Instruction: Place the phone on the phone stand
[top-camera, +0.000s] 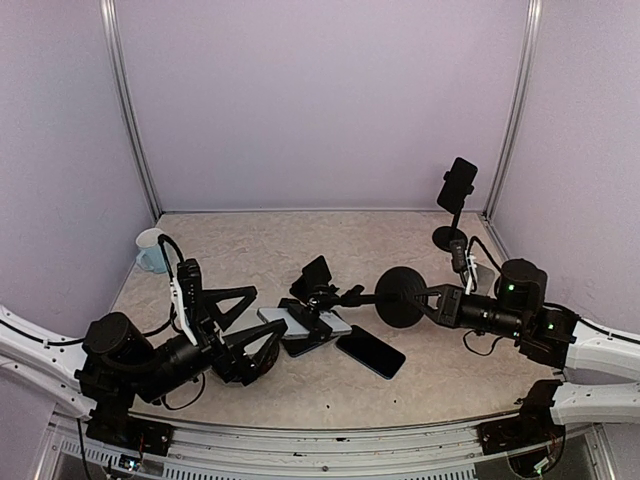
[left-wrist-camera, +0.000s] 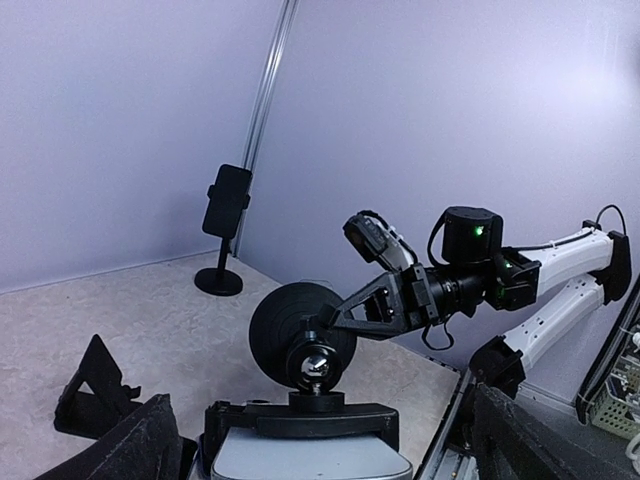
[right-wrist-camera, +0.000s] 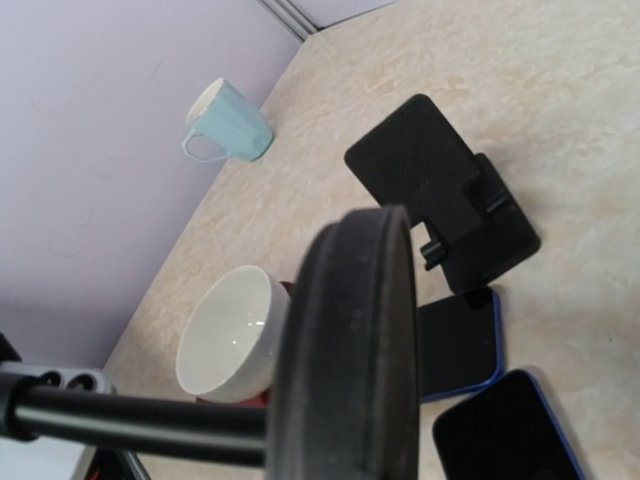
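My right gripper (top-camera: 432, 300) is shut on a black stand by its round base (top-camera: 398, 298), holding it sideways; the stand's clamp carries a silver phone (left-wrist-camera: 312, 455), reaching left toward my left gripper. My left gripper (top-camera: 240, 325) is open, its fingers either side of the phone's end in the left wrist view, apparently not closed on it. A folding black phone stand (right-wrist-camera: 415, 170) stands mid-table, with dark phones (top-camera: 371, 350) lying in front of it. Another black stand (top-camera: 450, 236) holding a phone (top-camera: 457, 183) stands at the back right.
A white bowl (right-wrist-camera: 225, 330) on something red and a light blue mug (right-wrist-camera: 235, 125) are on the left of the table. The back middle of the table is clear. Walls close in the left, back and right.
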